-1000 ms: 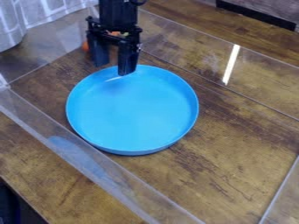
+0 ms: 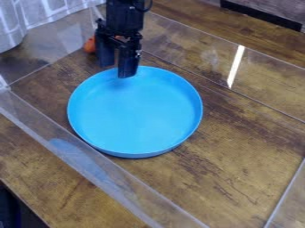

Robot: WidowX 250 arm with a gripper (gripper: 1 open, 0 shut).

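My black gripper (image 2: 116, 62) hangs at the top of the camera view, just behind the far rim of a round blue plate (image 2: 134, 114). Its two fingers point down and stand apart. A small orange object (image 2: 89, 44) lies behind the left finger, partly hidden by it; I cannot tell exactly what it is.
The wooden table (image 2: 220, 169) is clear to the right and front of the plate. Transparent panels border the work area on the left and right. A white cloth or bag (image 2: 27, 22) sits at the top left.
The gripper's left finger has shifted slightly to the right and the gap between the two looks a little narrower. The plate and orange object stay in place.
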